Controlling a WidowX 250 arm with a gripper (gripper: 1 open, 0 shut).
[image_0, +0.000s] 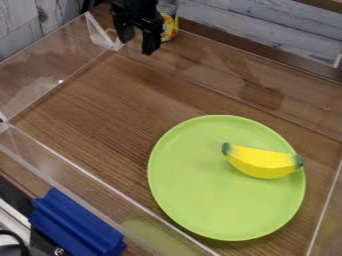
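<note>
My black gripper (138, 32) is at the top of the view, at the back of the wooden tray, its fingers open and pointing down. A yellow object (168, 22) is partly hidden just behind it; what it is I cannot tell. A yellow banana (261, 162) with green tips lies on a green plate (201, 200) at the front right.
The wooden floor (100, 120) is clear across the left and middle. Clear walls edge the tray. A blue rack (74, 225) sits outside at the lower left, and pale wooden boards line the back.
</note>
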